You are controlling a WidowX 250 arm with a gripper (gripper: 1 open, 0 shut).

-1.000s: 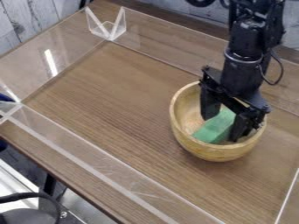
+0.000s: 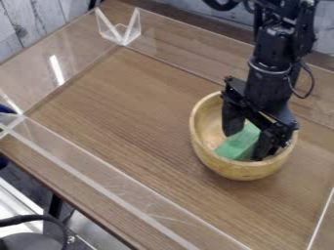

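A tan round bowl [image 2: 229,168] sits on the right part of the wooden table, holding a green object [image 2: 237,149]. My black gripper [image 2: 255,135] is lowered over the bowl, its fingers reaching into it around the upper part of the green object. The black fingers partly hide the green object, and I cannot tell whether they touch it or how far apart they stand.
The wooden table [image 2: 111,117] is largely clear to the left and in front of the bowl. A clear angular item [image 2: 120,27] stands near the far left edge. Black cables lie at the lower left.
The gripper has shifted slightly lower over the bowl and covers a little more of the green object. The bowl looks nearly unmoved.
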